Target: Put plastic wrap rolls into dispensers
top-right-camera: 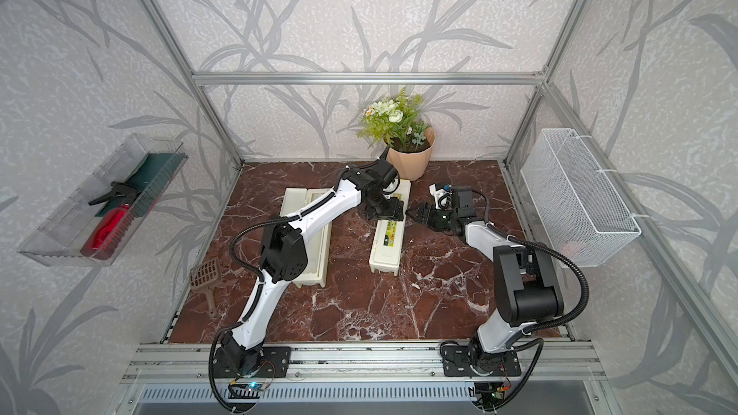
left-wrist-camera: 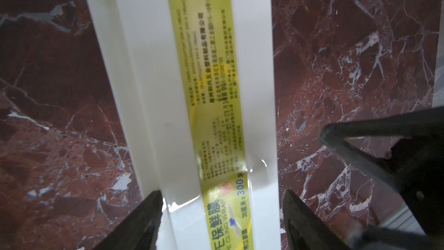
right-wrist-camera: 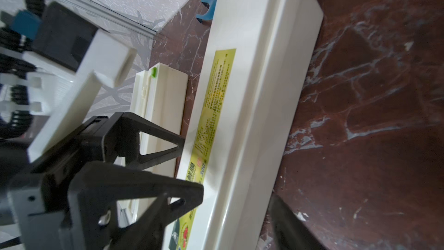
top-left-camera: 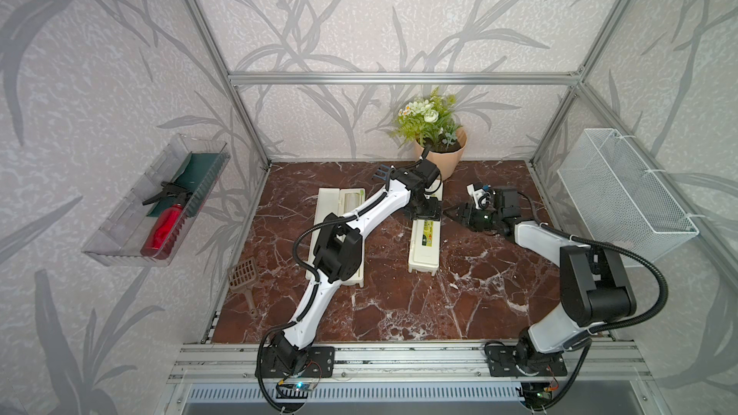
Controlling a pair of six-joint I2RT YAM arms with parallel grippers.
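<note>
A long white dispenser with a yellow cling wrap label (top-left-camera: 426, 246) lies lengthwise in the middle of the table, its top closed. My left gripper (top-left-camera: 425, 212) hovers over it; in the left wrist view its blurred fingertips straddle the box's width, apart. My right gripper (top-right-camera: 415, 213) is just right of this box, fingers apart; in the right wrist view the box (right-wrist-camera: 245, 111) stands beside it. A second white dispenser (top-left-camera: 326, 203) lies to the left, partly behind the left arm, with a pale long insert in its top.
A flower pot (top-left-camera: 439, 160) stands at the back, a blue plastic piece (right-wrist-camera: 210, 4) near it. A scraper (top-left-camera: 243, 280) lies front left. Wall baskets hang left (top-left-camera: 115, 238) and right (top-left-camera: 630, 207). The front middle is clear.
</note>
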